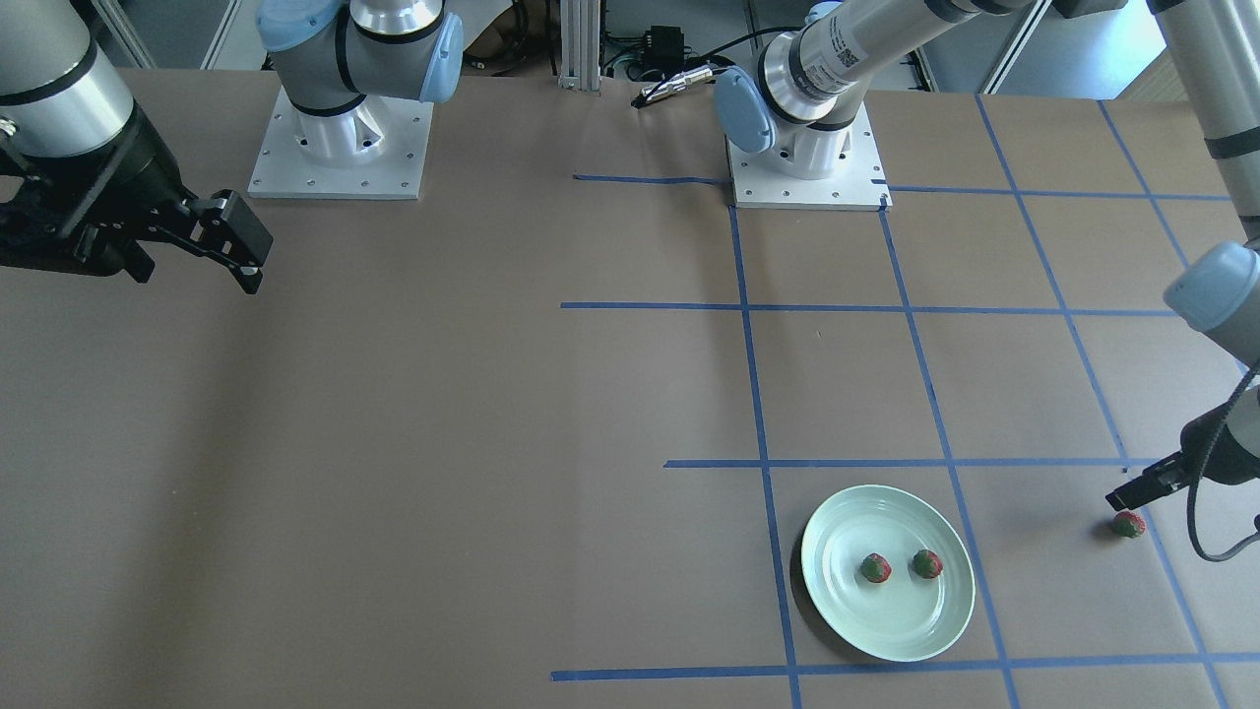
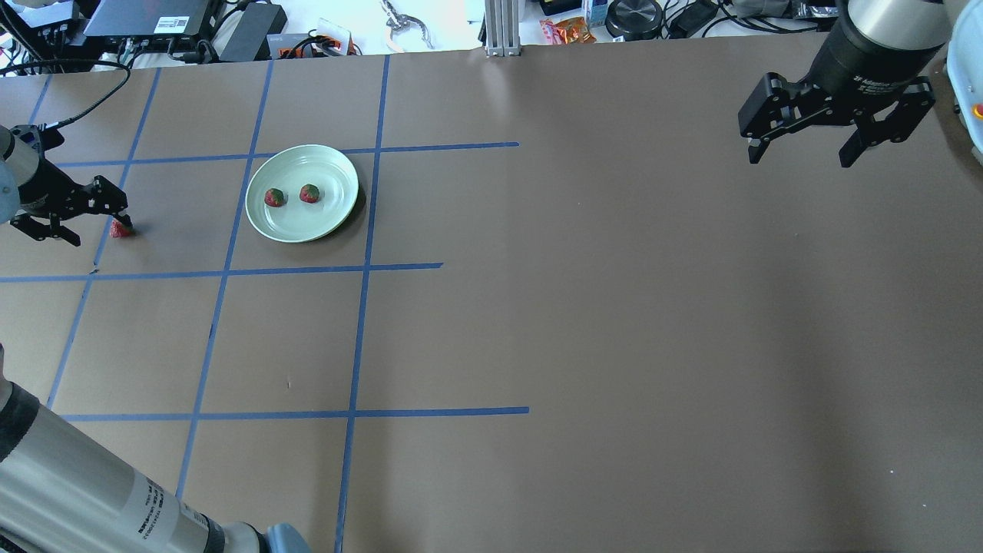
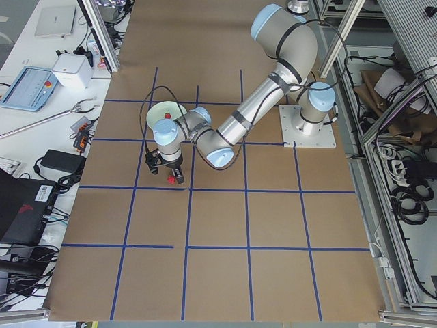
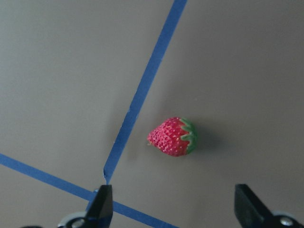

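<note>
A loose strawberry [image 1: 1128,525] lies on the gridded table beside a blue tape line; in the wrist view it [image 4: 172,137] sits centred between and ahead of the fingertips. My gripper [image 2: 87,223] hangs just above it, its two fingers apart with nothing held, also seen in the wrist view [image 4: 173,204]. A pale green plate [image 1: 888,628] holds two strawberries [image 1: 875,567] [image 1: 927,563], to the left of my gripper in the front view.
A second arm's black gripper [image 1: 201,230] stays at the far side, well away from the plate. The middle of the table [image 2: 599,322] is bare. Equipment and cables line the outside edge of the table.
</note>
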